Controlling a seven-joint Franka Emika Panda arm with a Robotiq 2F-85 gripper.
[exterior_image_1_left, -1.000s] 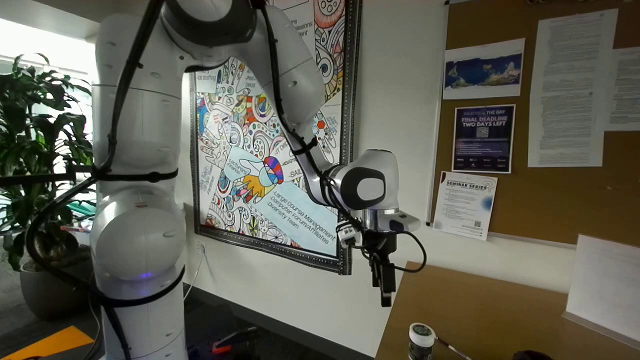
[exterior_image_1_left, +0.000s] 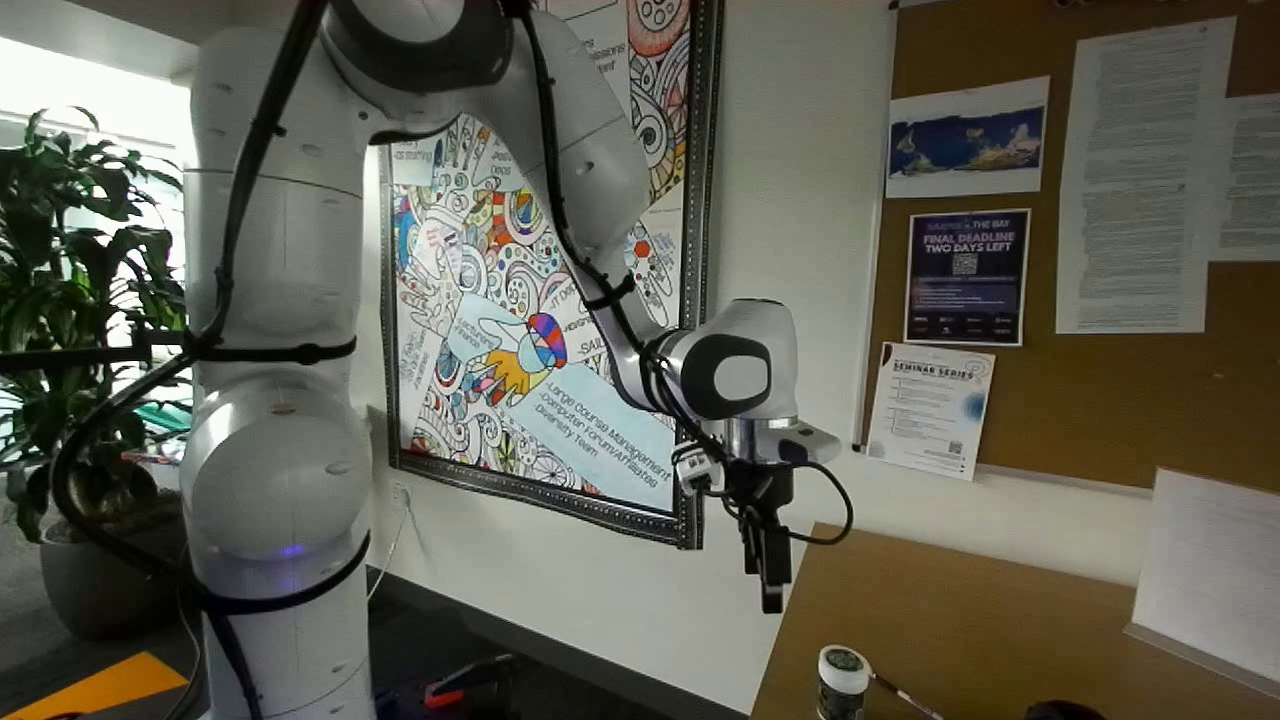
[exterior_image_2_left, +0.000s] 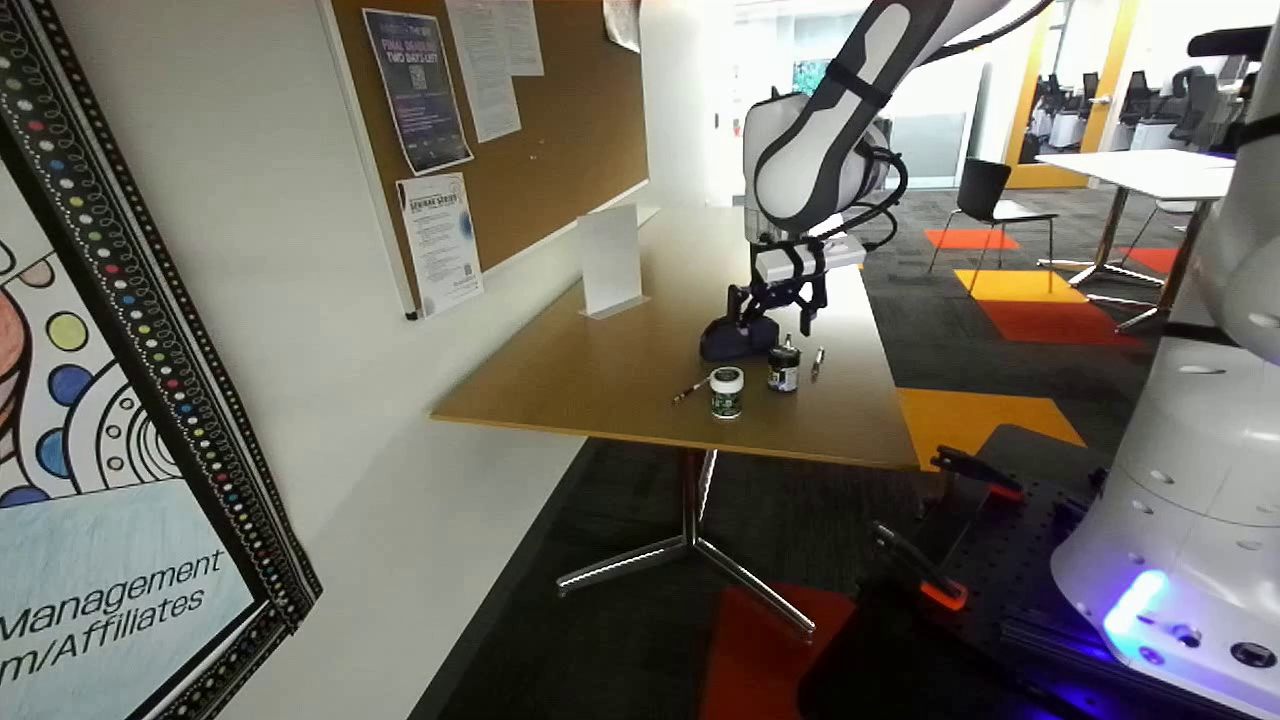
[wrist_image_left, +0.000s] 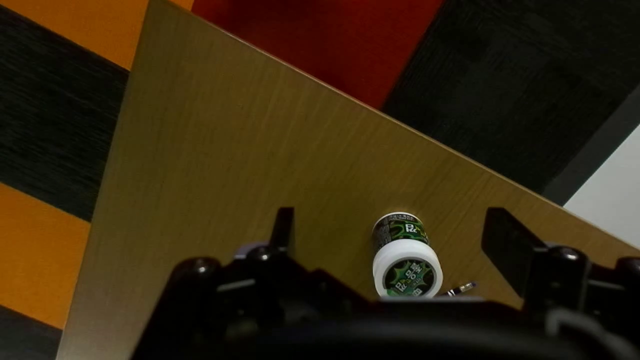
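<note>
My gripper is open with nothing between its fingers, raised above the table (exterior_image_2_left: 564, 384). Within the wrist view, a white-lidded jar (wrist_image_left: 408, 264) with a green and black label shows in the gap between the fingers, farther down on the tabletop. The same jar (exterior_image_2_left: 726, 394) stands upright near the table's edge in exterior view 2. Beside it are a dark jar (exterior_image_2_left: 783, 368), a marker or pen (exterior_image_2_left: 692, 390) and another pen (exterior_image_2_left: 818, 362). Behind the jars lies a dark object (exterior_image_2_left: 734, 340), whose kind I cannot tell.
Toward the wall side of the table stands a white sheet or sign (exterior_image_2_left: 612, 260). A cork board (exterior_image_1_left: 1104, 396) hangs on the wall above the table. The near-left tabletop in exterior view 2 is bare, and so is much of the wood in the wrist view.
</note>
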